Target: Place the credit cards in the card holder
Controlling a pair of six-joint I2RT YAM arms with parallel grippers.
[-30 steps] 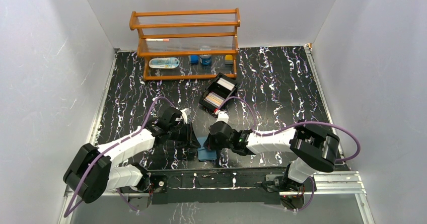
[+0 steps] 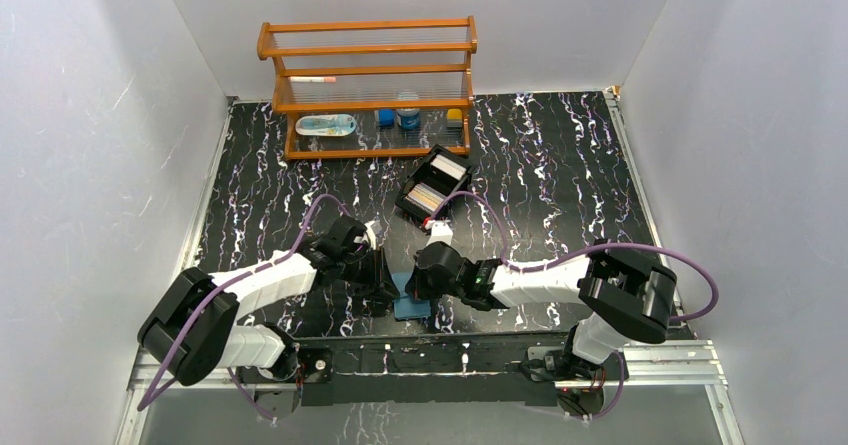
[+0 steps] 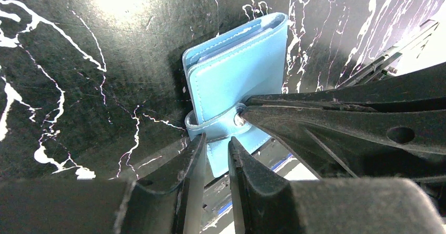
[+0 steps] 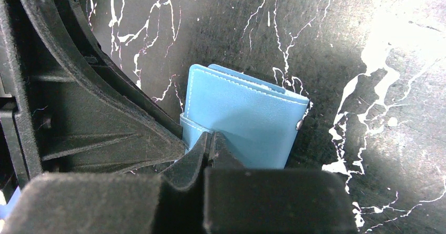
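The light blue card holder [image 2: 411,310] is at the front of the table, between my two grippers. In the left wrist view, the holder [image 3: 242,63] has layered open edges and a strap with a round metal snap. My left gripper is at the strap end; a narrow gap shows between its fingers, with blue behind it, and whether they pinch the holder is unclear. My right gripper is shut, its tips against the holder [image 4: 244,110] at the strap, by the snap. No separate card can be made out.
An open black box [image 2: 435,182] with pale contents lies behind the arms. At the back stands a wooden rack [image 2: 370,105] with small items. The table's right side is clear, and its front edge is close to the holder.
My left arm has shifted slightly to the right and forward, toward the holder. The right arm and the holder look almost unmoved.
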